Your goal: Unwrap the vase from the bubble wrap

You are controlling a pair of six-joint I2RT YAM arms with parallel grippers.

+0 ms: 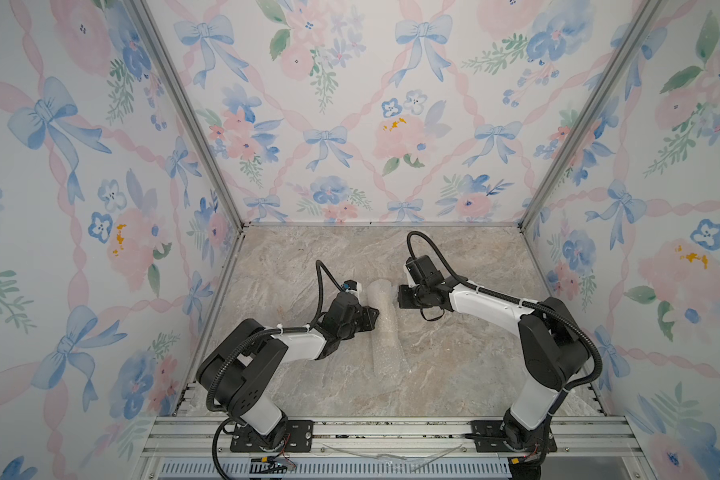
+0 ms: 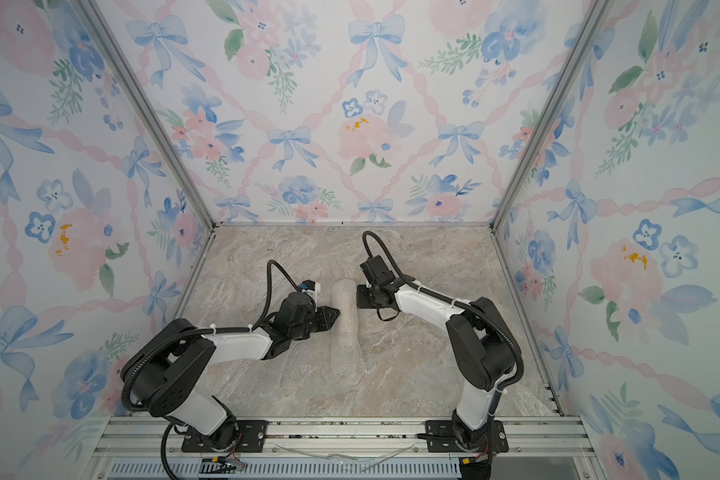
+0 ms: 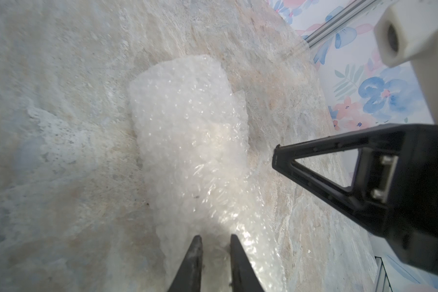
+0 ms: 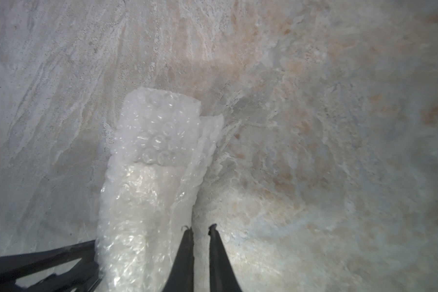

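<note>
A long bundle of clear bubble wrap (image 1: 386, 340) lies lengthwise on the table between my two arms. In the right wrist view, a pale smooth form shows faintly through the wrap (image 4: 146, 194); the vase itself is covered. My left gripper is at the bundle's left side, shut on bubble wrap, though its exact grip is hard to make out. My right gripper stands partly open along the bundle's right edge, one fingertip close to the wrap and bare table showing between the fingers.
Right of the bundle, the stone-patterned table (image 4: 326, 194) is bare. Flower-papered walls (image 1: 360, 104) enclose the table at the back and sides. A metal rail (image 1: 392, 428) runs along the front. Both arms reach close to each other across the bundle.
</note>
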